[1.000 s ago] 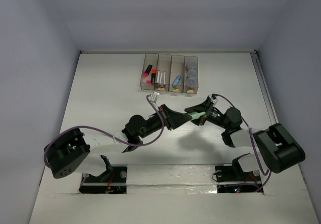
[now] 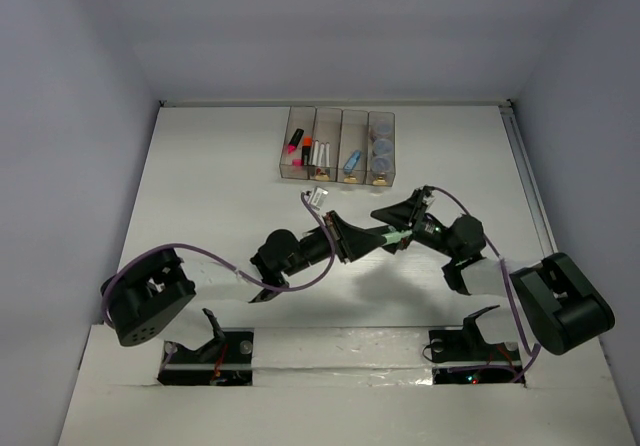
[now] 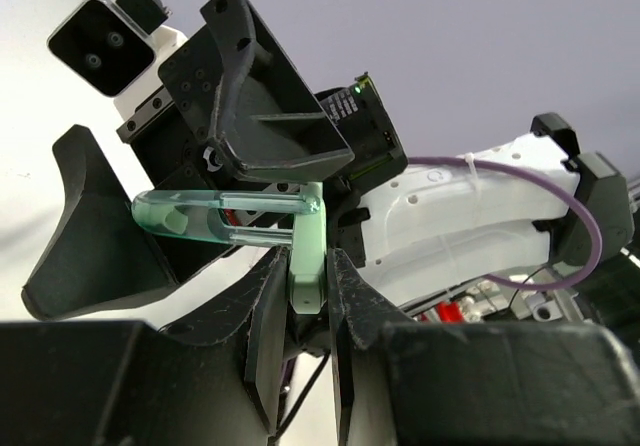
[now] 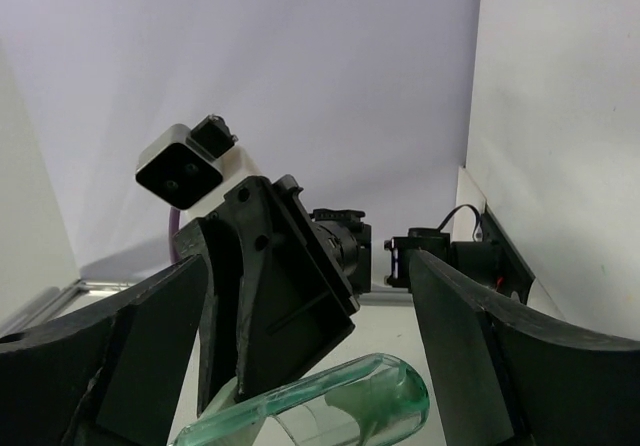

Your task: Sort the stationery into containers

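A translucent green stationery piece (image 2: pixel 397 236) is between the two grippers at the middle right of the table. My left gripper (image 2: pixel 374 237) is shut on its pale green end, which shows between the finger pads in the left wrist view. From there the clear green body (image 3: pixel 190 216) reaches in among the spread fingers of my right gripper (image 2: pixel 388 228). That right gripper is open around the piece. In the right wrist view the green body (image 4: pixel 365 406) lies low between the two fingers, with a gap to the right one. Contact with the left one is unclear.
A clear compartmented organizer (image 2: pixel 340 108) stands at the back. It holds black, pink and orange markers (image 2: pixel 295 140), white sticks (image 2: pixel 321 154), a blue item (image 2: pixel 352 162) and clear round pieces (image 2: pixel 382 147). The table left of it is bare. Both arms nearly meet.
My left gripper has shifted slightly right and toward the front, carrying the green piece a little further right. The right arm has moved only slightly. The organizer's contents look the same.
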